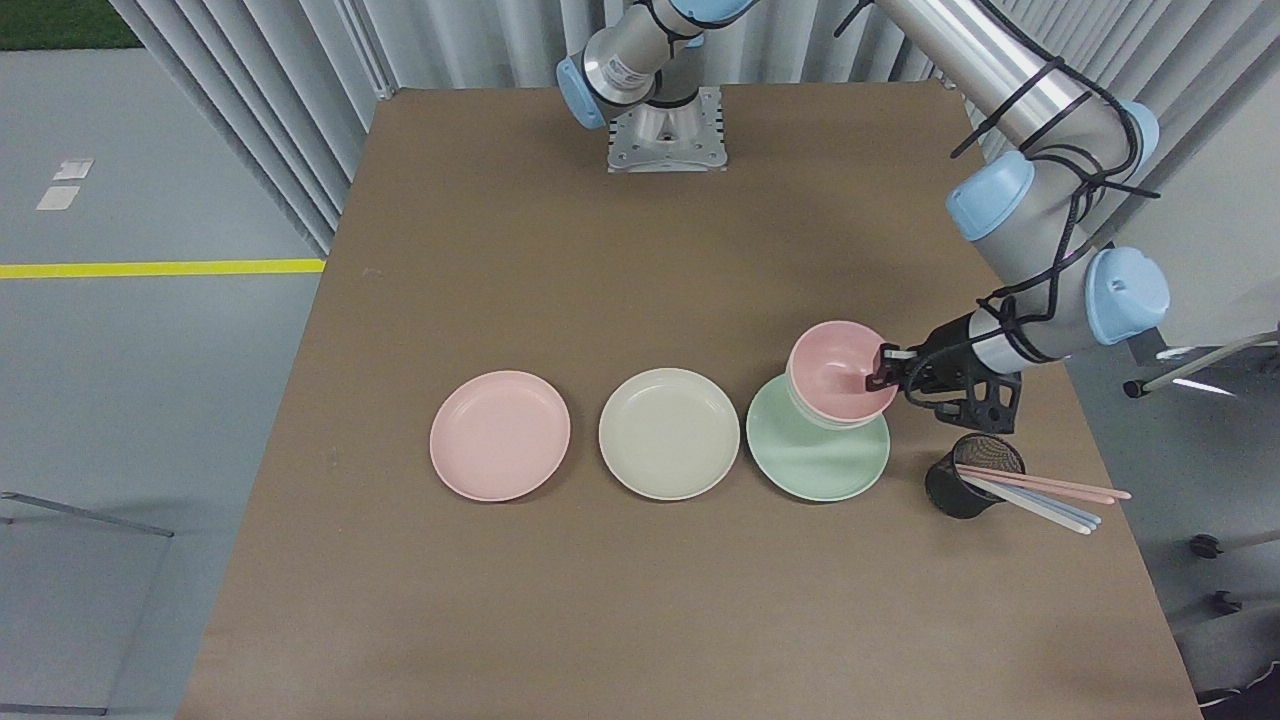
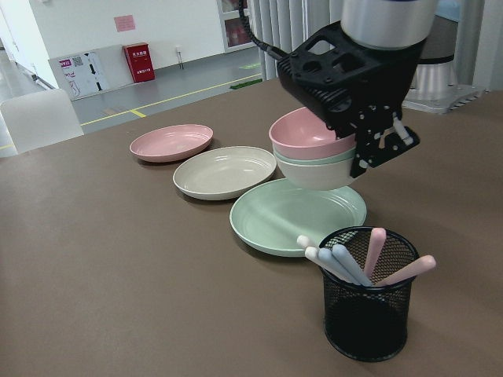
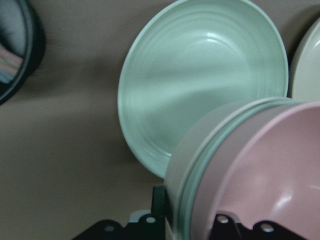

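Note:
My gripper (image 1: 885,370) is shut on the rim of a stack of nested bowls, pink (image 1: 840,360) inside green and cream (image 2: 314,175). The stack hangs above and toward the back of the green plate (image 1: 816,462); in the wrist view it covers the lower right of that plate (image 3: 200,60). The cream plate (image 1: 668,432) and pink plate (image 1: 499,434) lie empty in a row to the left.
A black mesh cup (image 2: 365,322) holds pink, blue and white chopsticks just right of the green plate. The front and back middle of the table (image 1: 648,576) are clear. My own arm's base (image 1: 666,156) stands at the back.

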